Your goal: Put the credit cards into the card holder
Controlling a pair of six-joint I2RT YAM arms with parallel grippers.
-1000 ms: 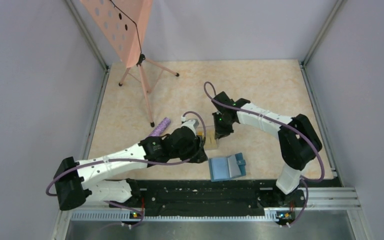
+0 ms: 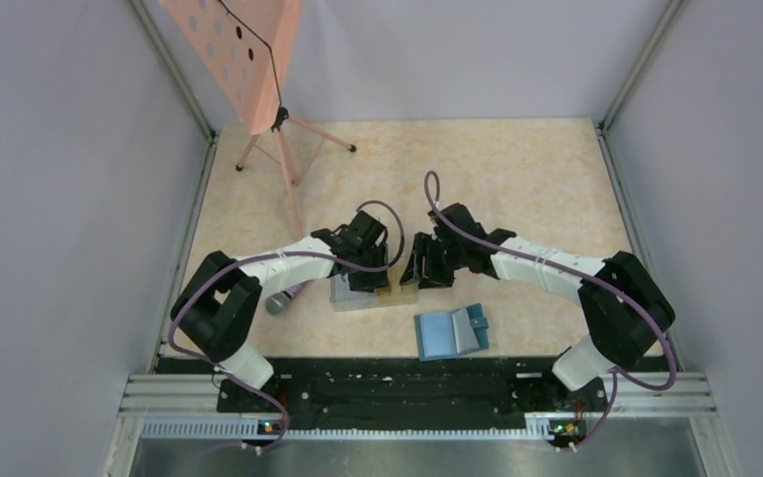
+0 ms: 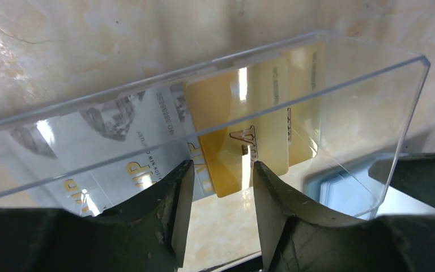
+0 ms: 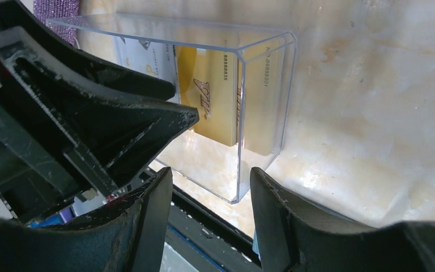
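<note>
Gold cards [image 3: 235, 102] and silver cards [image 3: 153, 133] lie in an open clear box [image 2: 343, 302] near the table's middle. At the box, my left gripper stands open over the cards, nothing gripped. My right gripper is open too, by the box's right end, with the clear end wall between its fingers; the left gripper's dark finger [image 4: 153, 127] crosses the right wrist view. The blue card holder [image 2: 437, 336] lies spread open near the front edge, right of the box. Both arms partly cover the box from above.
A microphone [image 2: 276, 304] with a purple handle lies left of the box, partly under the left arm. Behind it stands a pink tripod stand [image 2: 288, 179]. The back and right of the table [image 2: 517, 179] are clear.
The clear box has shifted a little left. My left gripper has moved back and left from beside the card holder to the box. The right gripper has followed the box's right end.
</note>
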